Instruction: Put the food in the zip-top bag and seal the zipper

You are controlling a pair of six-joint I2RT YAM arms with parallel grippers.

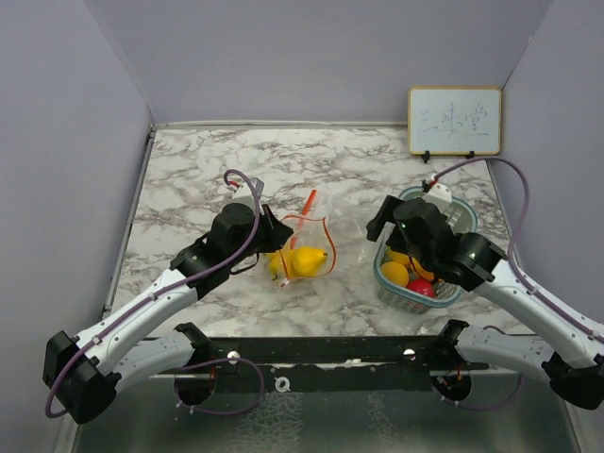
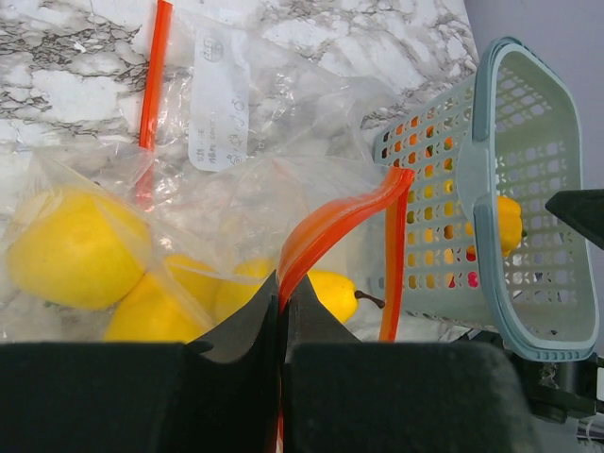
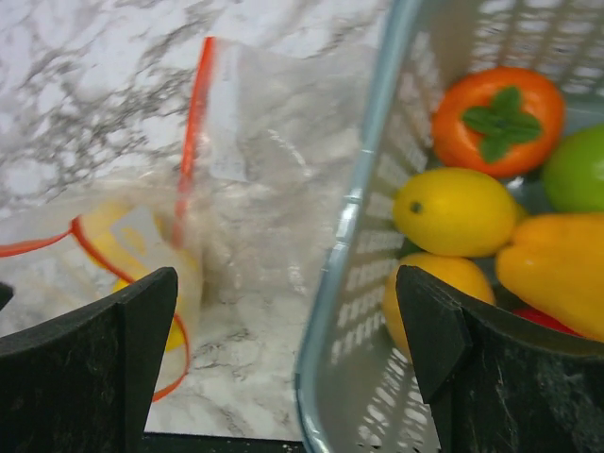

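An open zip bag with orange zipper [image 1: 316,226] holds yellow food [image 1: 304,262], seen as peppers or fruit [image 2: 75,247] in the left wrist view. My left gripper is shut on the orange zipper edge of the bag's mouth. My right gripper is open over the near-left rim of the basket [image 3: 344,264], nothing between its fingers. Inside the basket are a persimmon [image 3: 491,123], a lemon [image 3: 451,212], an orange pepper [image 3: 557,274], a green item [image 3: 578,170] and more food.
Another flat bag [image 3: 255,160] with orange zipper lies between the open bag and the basket. A small whiteboard [image 1: 453,118] stands at the back right. Bare marble counter [image 1: 189,170] is free at the back left.
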